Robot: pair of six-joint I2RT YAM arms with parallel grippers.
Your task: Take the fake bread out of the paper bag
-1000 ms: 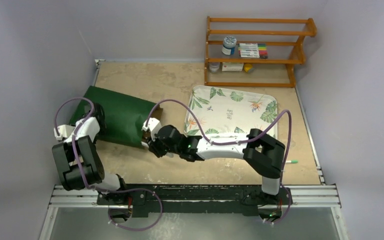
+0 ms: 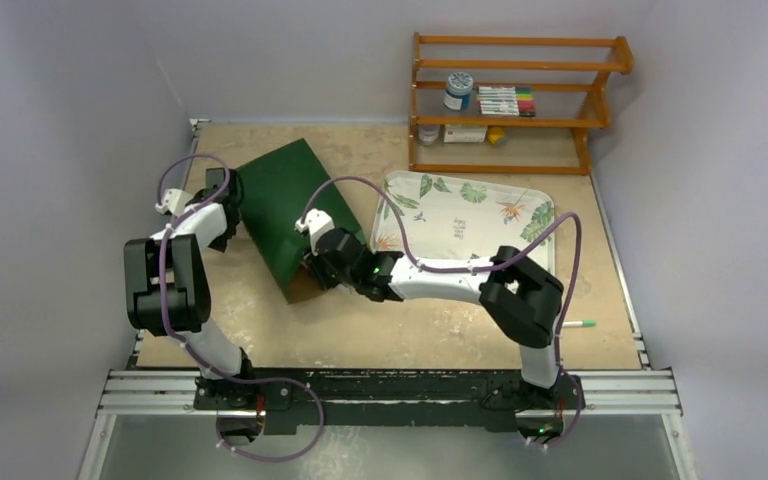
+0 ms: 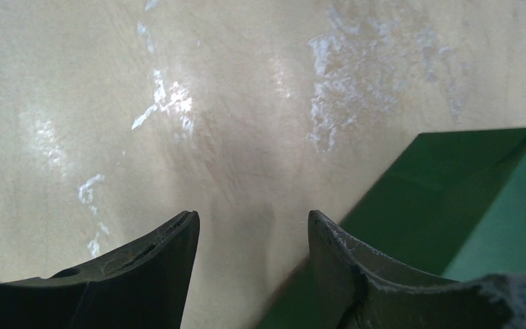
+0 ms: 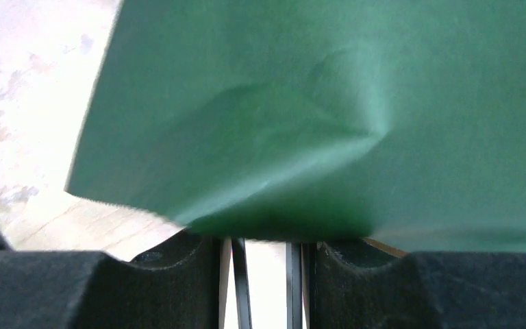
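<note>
The green paper bag [image 2: 285, 200] lies tilted on the table with its brown-lined opening toward the front, at my right gripper [image 2: 320, 265]. In the right wrist view its green paper [image 4: 315, 103] overhangs that gripper, which is shut on something narrow and pale, partly hidden; I cannot tell what. My left gripper stands open at the bag's back-left side, beside its dark green edge [image 3: 479, 157], with bare table between its fingers. No bread can be made out.
A leaf-print tray [image 2: 460, 210] lies right of the bag. A wooden rack [image 2: 510, 165] with jars and markers stands at the back right. Bare table is in front and behind the bag; a green pen [image 2: 580, 323] lies at the right.
The bag has swung clockwise, its far end rising toward the back. My left gripper has moved back and right; my right gripper has moved slightly back and right.
</note>
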